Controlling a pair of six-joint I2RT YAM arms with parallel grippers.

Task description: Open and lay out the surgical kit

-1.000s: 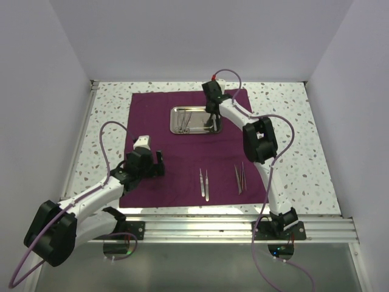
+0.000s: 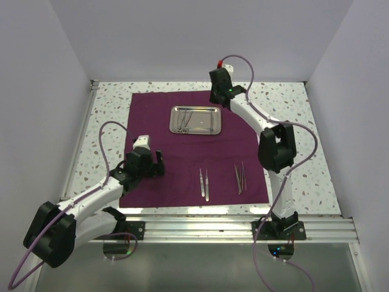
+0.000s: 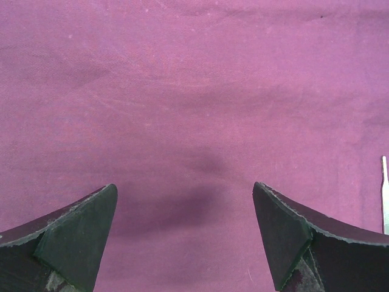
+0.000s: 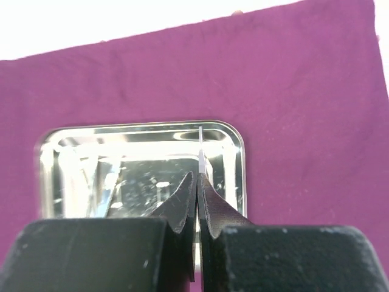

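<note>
The metal tray (image 2: 196,107) sits on the purple cloth. Inside it, a slim scalpel handle (image 2: 212,121) lies along the right side, and scissor-like instruments (image 2: 186,120) lie at the left. My right gripper (image 2: 213,98) is over the tray's back right corner. In the right wrist view its fingertips meet with nothing between them, and the scalpel handle (image 4: 202,158) shows beyond them, in the tray. My left gripper (image 2: 160,163) stands open over bare cloth at the left; its fingers (image 3: 79,243) are wide apart in the left wrist view.
Toward the front of the cloth lie two slim instruments (image 2: 206,185) side by side. Tweezers (image 2: 237,179) and another thin instrument (image 2: 244,176) lie farther right. The middle of the cloth (image 2: 194,152) is clear.
My right gripper has risen and moved back, away from the tray, and the scalpel handle stays in the tray. My left arm has barely moved.
</note>
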